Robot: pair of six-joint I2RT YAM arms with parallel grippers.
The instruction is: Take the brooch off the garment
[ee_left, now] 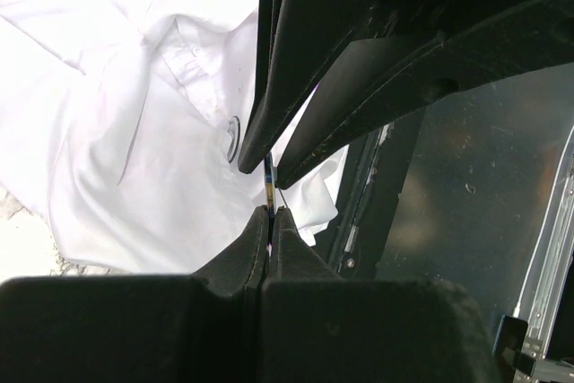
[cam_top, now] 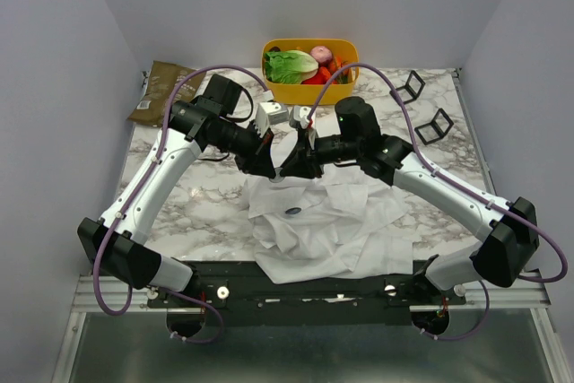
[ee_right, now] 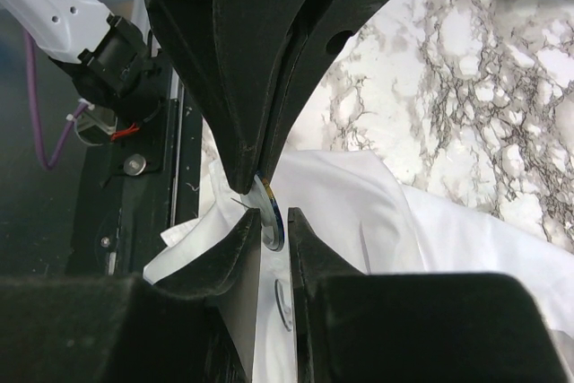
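Note:
A thin round brooch (ee_right: 269, 214), blue-gold along its edge, is held up between my two grippers above the white garment (cam_top: 345, 226). In the left wrist view the brooch (ee_left: 269, 184) shows edge-on, and a fine pin sticks out beside it. My left gripper is shut, the brooch's thin edge running in between its fingertips. From the other side, my right gripper is shut on the brooch. Both grippers nearly touch. The brooch looks clear of the cloth. A dark oval mark (cam_top: 293, 211) lies on the garment below.
A yellow bin (cam_top: 296, 93) of vegetables stands at the back. At the back left lies a brown packet (cam_top: 161, 91); two black frames (cam_top: 436, 126) are at the back right. The marble table (cam_top: 193, 217) is bare left of the garment.

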